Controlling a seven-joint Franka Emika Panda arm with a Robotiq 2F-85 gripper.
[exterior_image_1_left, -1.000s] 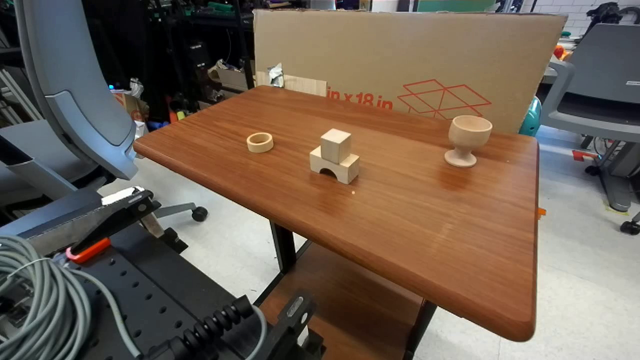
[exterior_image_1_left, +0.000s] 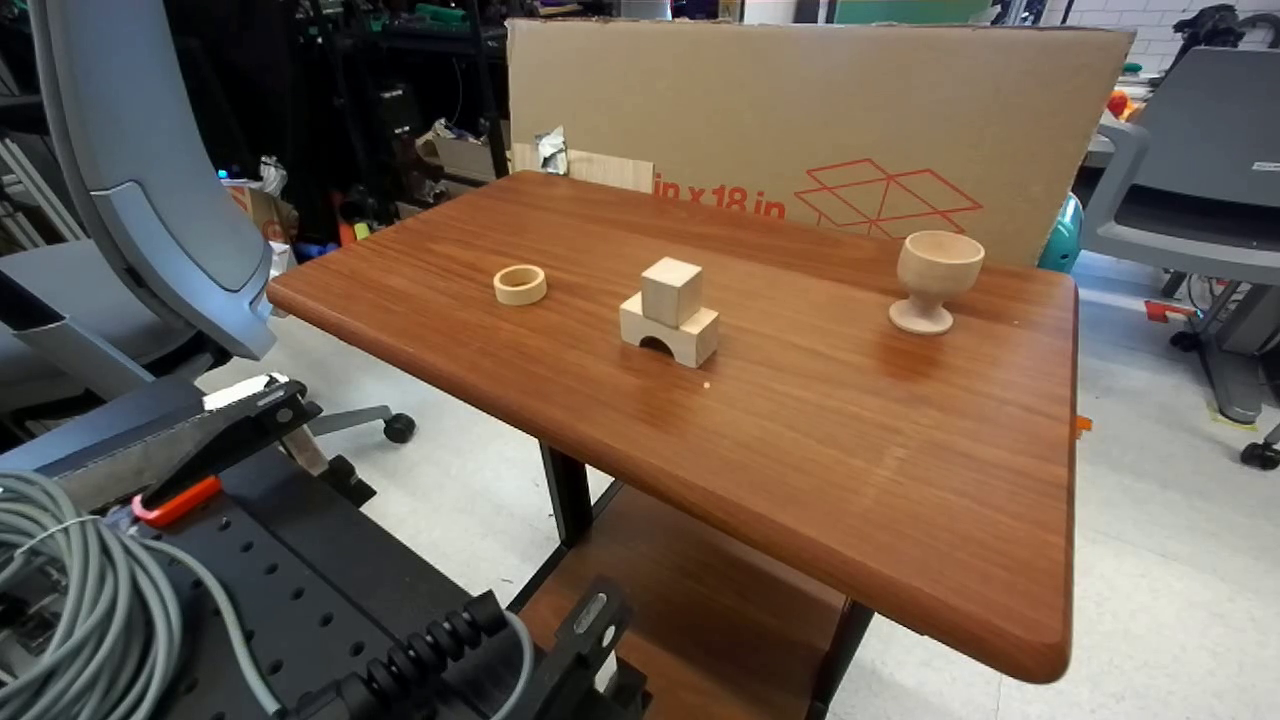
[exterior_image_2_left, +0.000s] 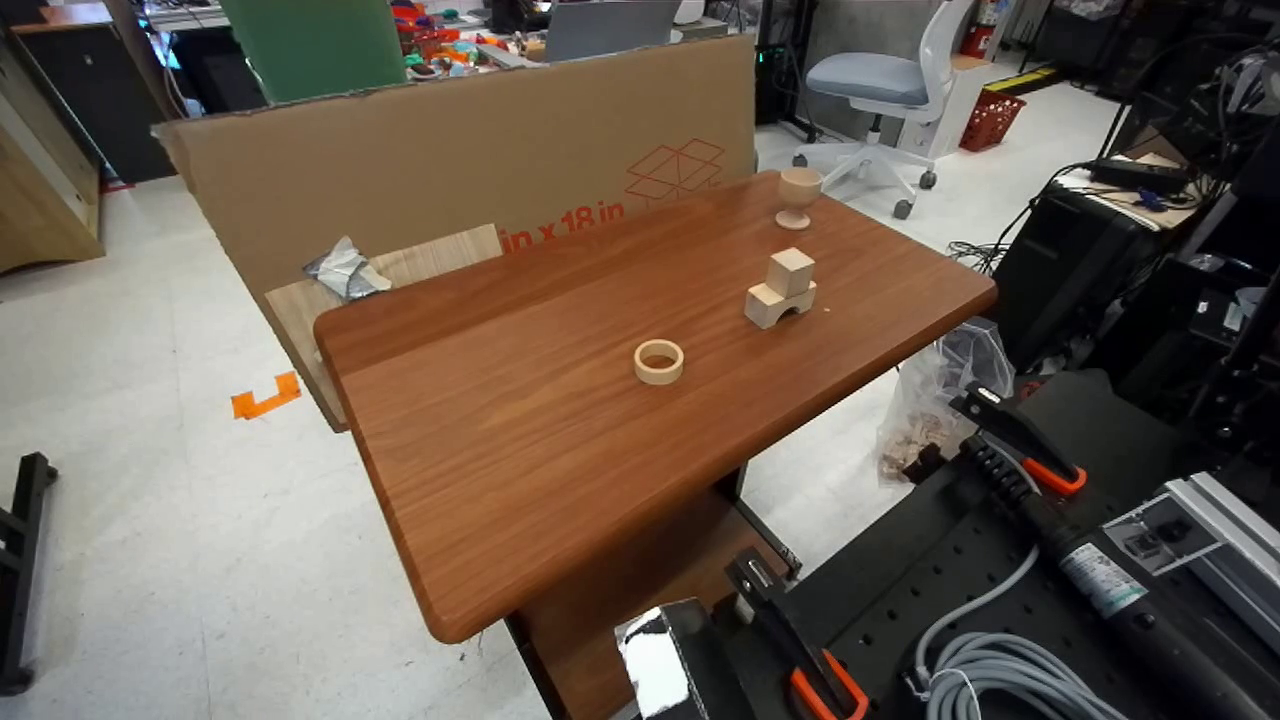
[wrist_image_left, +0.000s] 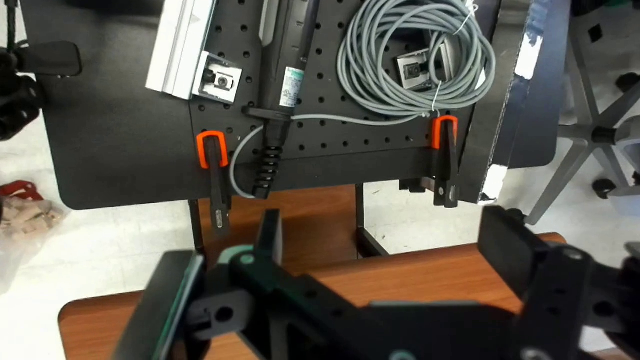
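In the wrist view my gripper is open, its dark fingers wide apart with nothing between them. It hangs away from the wooden pieces, and neither exterior view shows it. On the brown table (exterior_image_1_left: 864, 468) a wooden cube (exterior_image_1_left: 672, 292) rests on top of an arch block (exterior_image_1_left: 692, 337). To their left in exterior view 1 lies a pale wooden ring (exterior_image_1_left: 519, 286). A wooden goblet (exterior_image_1_left: 938, 270) stands upright near the far right corner. From the other side, exterior view 2 shows the ring (exterior_image_2_left: 659, 362), the cube (exterior_image_2_left: 791, 272) and the goblet (exterior_image_2_left: 798, 196).
A cardboard sheet (exterior_image_1_left: 720, 108) stands along the table's far edge. A black base plate (wrist_image_left: 336, 144) carries coiled grey cable (wrist_image_left: 360, 72) and orange-handled clamps (wrist_image_left: 211, 150). Wide stretches of the tabletop are bare.
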